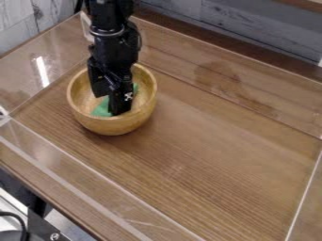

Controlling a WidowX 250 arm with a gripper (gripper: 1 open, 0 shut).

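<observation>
A yellow bowl (92,119) sits on the wooden table at the left. My black gripper (117,95) reaches down from the top into the bowl, over a green object (104,109) lying in it. The fingertips partly cover the green object, and I cannot tell whether they touch it or how far apart they stand.
The wooden table (214,160) is clear across the middle and right. A grey panel (251,42) runs along the back. A pale object (86,24) stands at the back left, partly behind the arm. Cables show at the lower left.
</observation>
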